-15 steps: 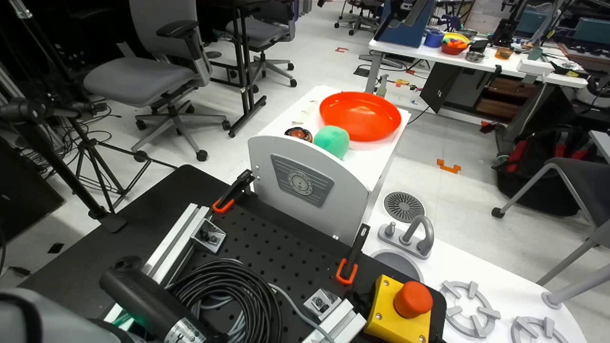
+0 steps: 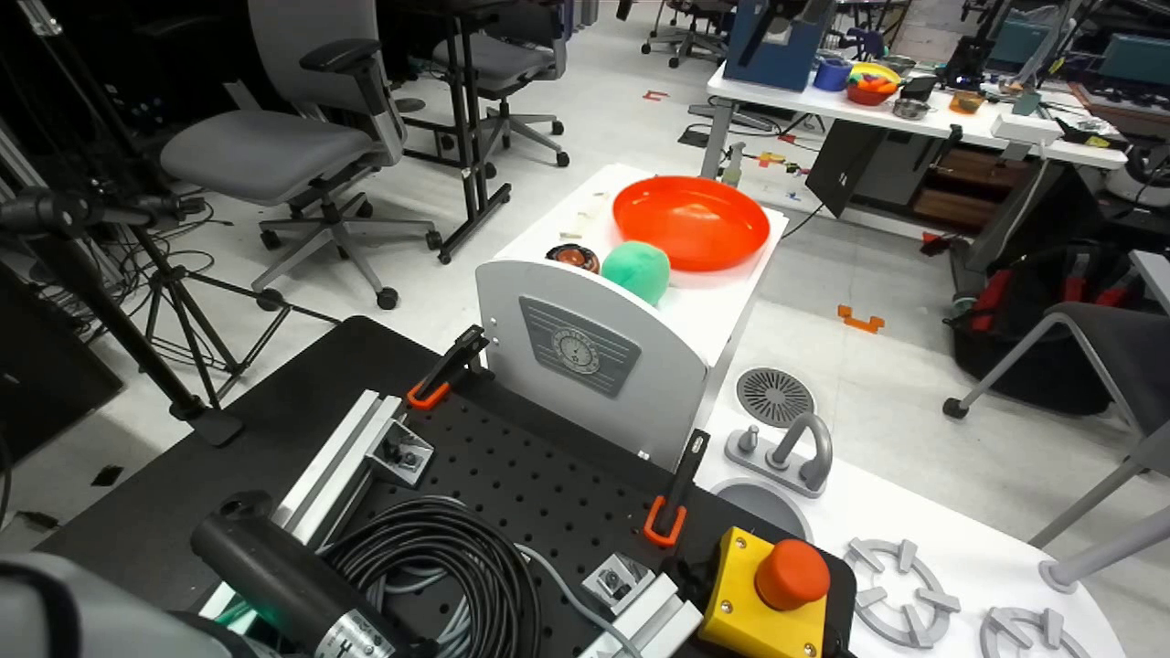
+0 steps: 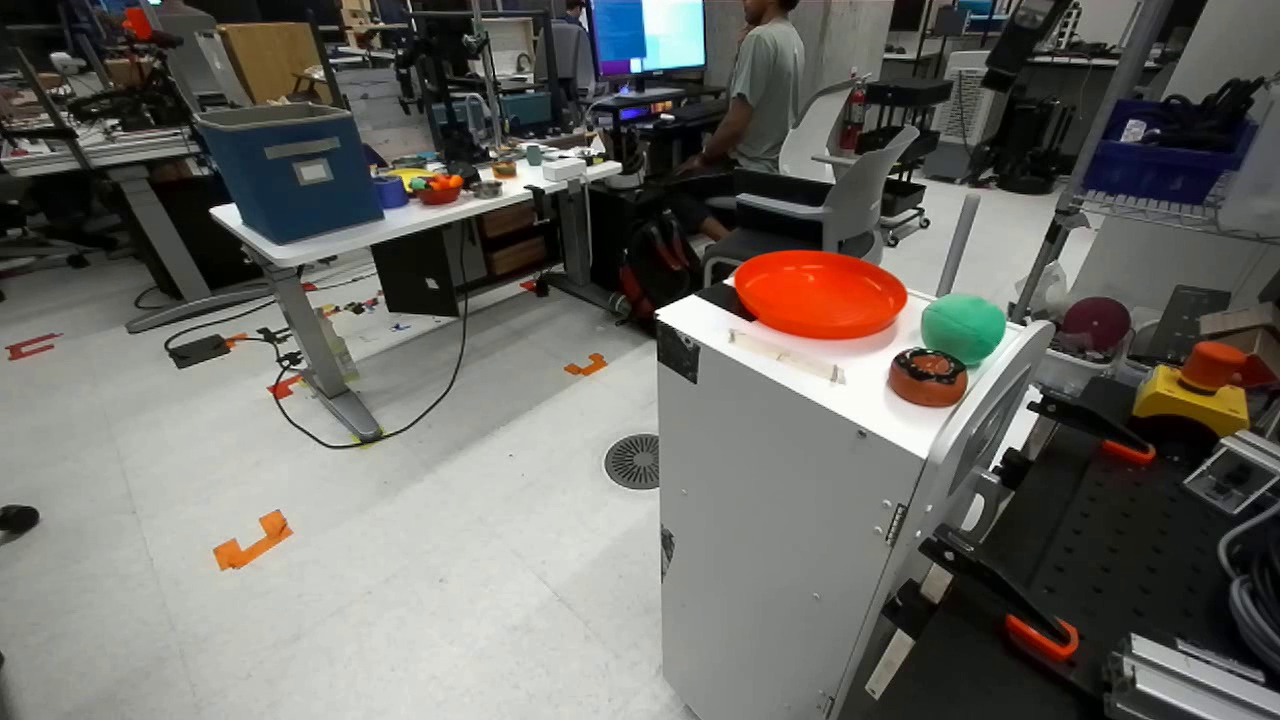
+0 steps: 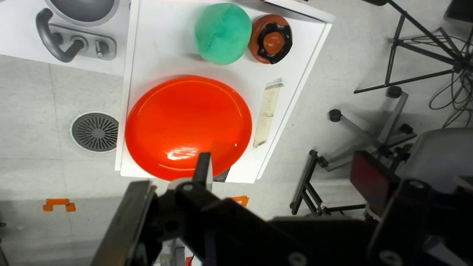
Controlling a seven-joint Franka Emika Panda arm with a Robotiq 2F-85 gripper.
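An orange-red plate (image 4: 188, 124) rests on a white cabinet top (image 4: 162, 53). Beside it are a round green plush-like object (image 4: 223, 34) and a brown ring-shaped object with dark icing-like trim (image 4: 270, 39), close together at the end toward the panel. In the wrist view my gripper is open, its fingers apart and nothing held between them. Only the left fingertip overlaps the plate's lower edge in that view; the right one is well to the right of the plate. A dark piece of the arm (image 2: 773, 24) shows at the top of exterior view 1.
A grey upright panel (image 2: 592, 356) borders the cabinet top. A toy sink faucet (image 2: 801, 455) stands to one side. A strip of tape (image 4: 268, 114) lies beside the plate. An emergency-stop box (image 2: 768, 592) sits on the black perforated table. The floor beyond the cabinet is open.
At the top of exterior view 1, the dark arm part has shifted slightly and shows less of itself. The plate, green object and brown ring stay where they were.
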